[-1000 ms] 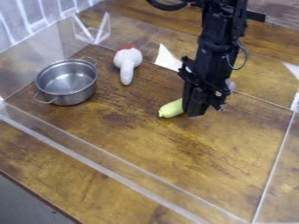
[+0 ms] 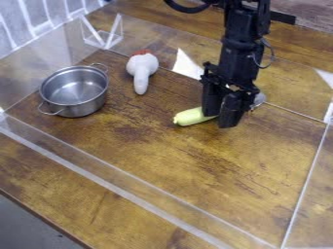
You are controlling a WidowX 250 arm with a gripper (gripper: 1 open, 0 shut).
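Observation:
My black gripper (image 2: 221,110) is low over the wooden table at centre right, its fingertips at a pale yellow-green elongated object (image 2: 193,117) lying there. The gripper's fingers partly hide the object's right end, and I cannot tell whether they grip it. A steel pot with two handles (image 2: 74,90) stands at the left. A white plush-like object with a red top (image 2: 143,69) lies upper middle, between pot and gripper.
Clear plastic walls edge the wooden table (image 2: 169,195) along the left and right. The front of the table is bare. A grey wall with white brick-pattern lines shows at the top left.
The gripper has shifted slightly and its fingers sit differently around the yellow-green object. The pot and white object have not moved.

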